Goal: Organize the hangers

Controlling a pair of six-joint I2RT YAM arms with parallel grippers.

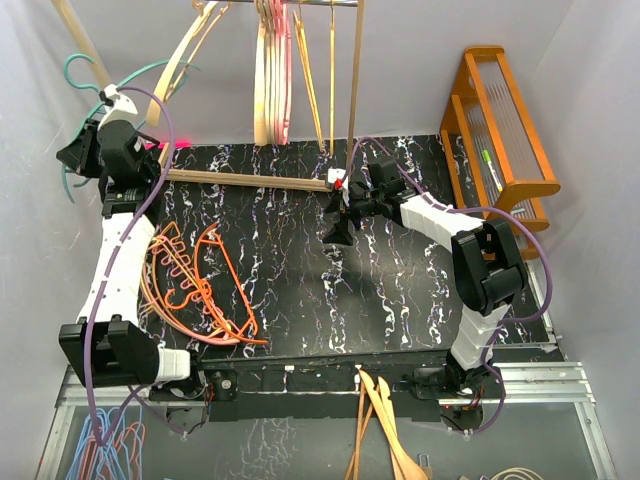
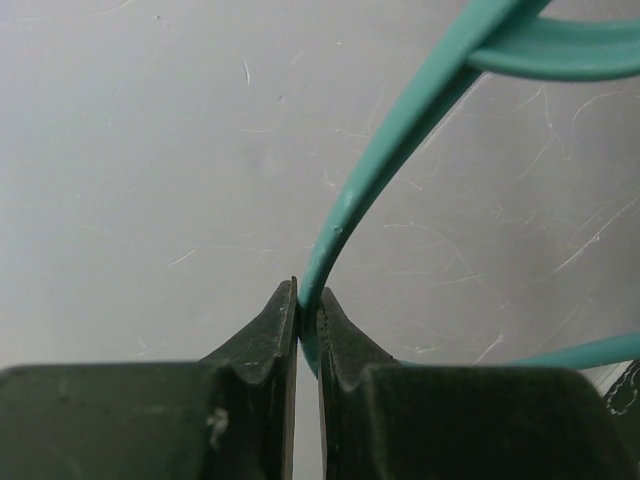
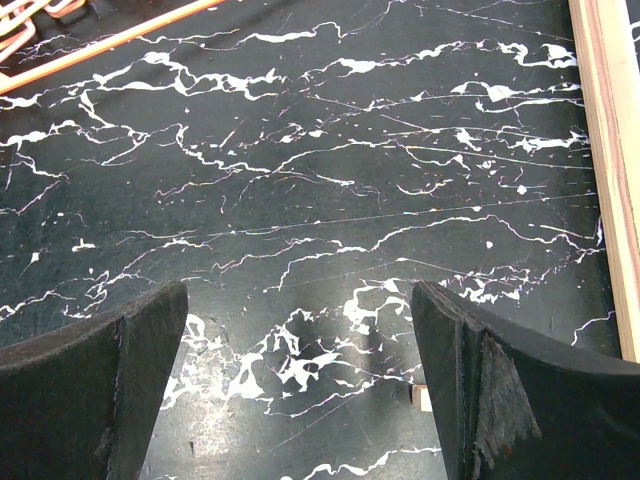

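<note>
My left gripper is shut on a teal hanger (image 2: 361, 185), held up at the upper left beside the rack's wooden frame (image 1: 354, 70) in the top view. Cream and pink hangers (image 1: 267, 75) hang in a cluster from the rail (image 1: 333, 3), with a few wooden hangers (image 1: 178, 52) apart at the left and right. A pile of orange and pink hangers (image 1: 192, 290) lies on the table below. My right gripper (image 1: 338, 226) is open over the marble surface with nothing between its fingers.
An orange wooden shelf (image 1: 510, 130) stands at the back right. The rack's wooden base bar (image 1: 250, 180) crosses the table. The middle and right of the marble table (image 1: 290, 260) are clear. More hangers (image 1: 383, 420) lie beyond the front edge.
</note>
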